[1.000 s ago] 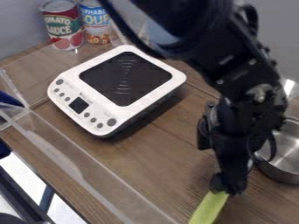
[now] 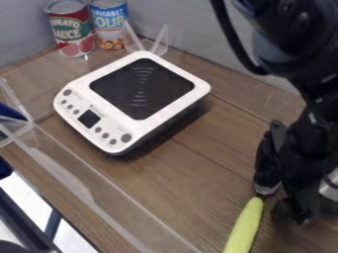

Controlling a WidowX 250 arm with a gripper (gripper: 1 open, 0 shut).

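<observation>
My black gripper [image 2: 278,193] is at the lower right, low over the wooden counter, beside the upper end of a long pale yellow-green object [image 2: 243,226] that runs down to the bottom edge. Whether the fingers are closed on it is unclear. A metal pot [image 2: 329,198] is mostly hidden behind the gripper at the right edge.
A white induction cooker [image 2: 180,83] sits on the counter [image 2: 165,178]. A tomato sauce can [image 2: 71,28] and a soup can [image 2: 109,25] stand at the back left. A clear plastic edge runs along the left front. The middle counter is clear.
My gripper has moved right and slightly up from where it was; the yellow-green object's upper end has also shifted right and up with it. The pot is now more hidden by the arm.
</observation>
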